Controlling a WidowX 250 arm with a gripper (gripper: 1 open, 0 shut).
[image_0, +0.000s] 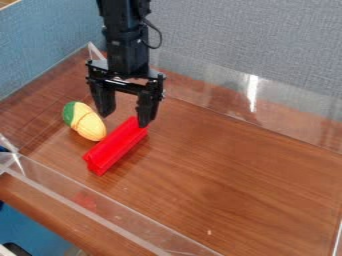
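My black gripper (126, 106) hangs open at the upper left, its two fingers spread above the yellow toy with a green end (86, 123) and the back end of a red bar (115, 146). The yellow toy lies just left of the red bar on the wooden floor. Nothing shows held between the fingers; whether either finger touches a thing I cannot tell.
Clear low walls (267, 114) edge the wooden surface (241, 190). Its middle and right are empty. A blue padded wall (40, 40) stands at the left, a grey one behind.
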